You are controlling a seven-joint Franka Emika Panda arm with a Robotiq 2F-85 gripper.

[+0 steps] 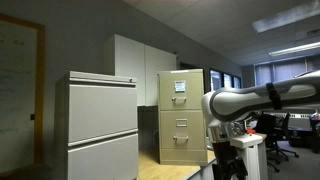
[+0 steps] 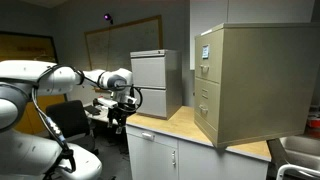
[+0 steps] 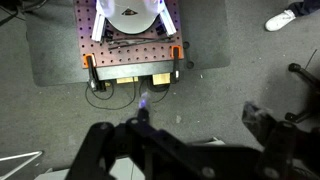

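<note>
My gripper stands open in the wrist view, its dark fingers (image 3: 143, 122) wide apart with only grey floor between them. In exterior view 2 the gripper (image 2: 119, 113) hangs in front of the wooden counter's left end, pointing down, and appears clear of everything. A grey two-drawer cabinet (image 1: 101, 120) and a tan two-drawer cabinet (image 1: 181, 125) stand on the wooden counter (image 1: 157, 169). Both cabinets look shut. In exterior view 1 the gripper (image 1: 232, 165) is low at the right, past the tan cabinet.
Below the counter are a drawer (image 2: 153, 136) and a cupboard door (image 2: 194, 163), both shut. The robot's perforated mounting plate (image 3: 118, 51) lies at the top of the wrist view. Loose cables cross the floor (image 3: 90, 130); a shoe (image 3: 280, 21) shows top right.
</note>
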